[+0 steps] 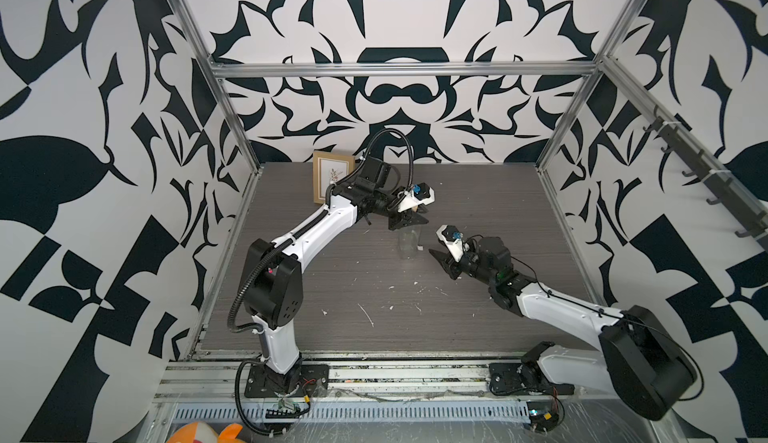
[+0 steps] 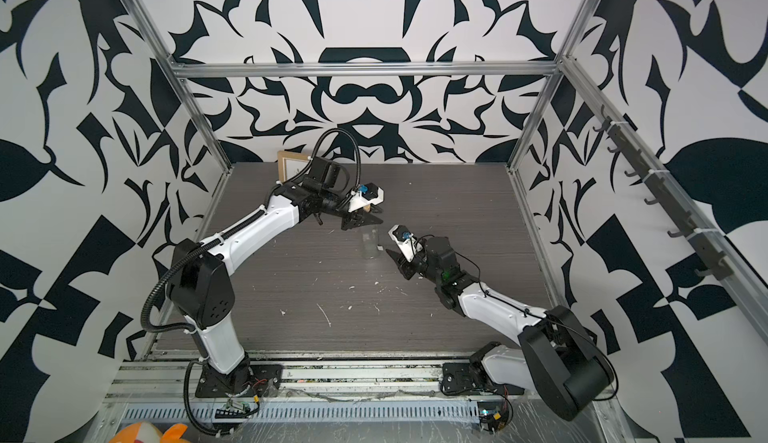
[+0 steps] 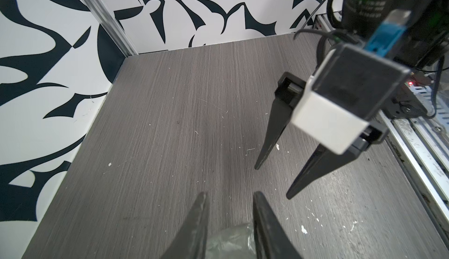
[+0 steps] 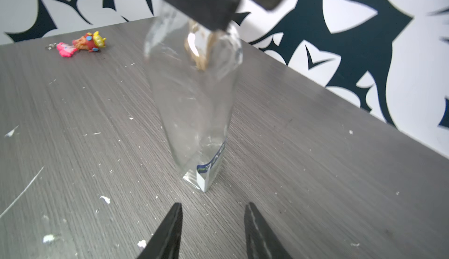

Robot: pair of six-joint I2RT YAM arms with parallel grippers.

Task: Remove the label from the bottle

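A clear plastic bottle [image 1: 408, 243] hangs upright under my left gripper [image 1: 408, 220], which is shut on its upper part; its crinkled top shows in the left wrist view. A small strip of label [image 4: 205, 165], dark blue and white, shows near the bottle's lower end in the right wrist view. My right gripper stands open a little to the right of the bottle, apart from it, with nothing between its fingers.
A framed picture [image 1: 333, 172] stands at the back left, partly behind the left arm. Colourful small toys [image 4: 88, 41] lie at the table's left side. The dark table [image 1: 488, 195] is clear at the back right, with small white scraps scattered toward the front.
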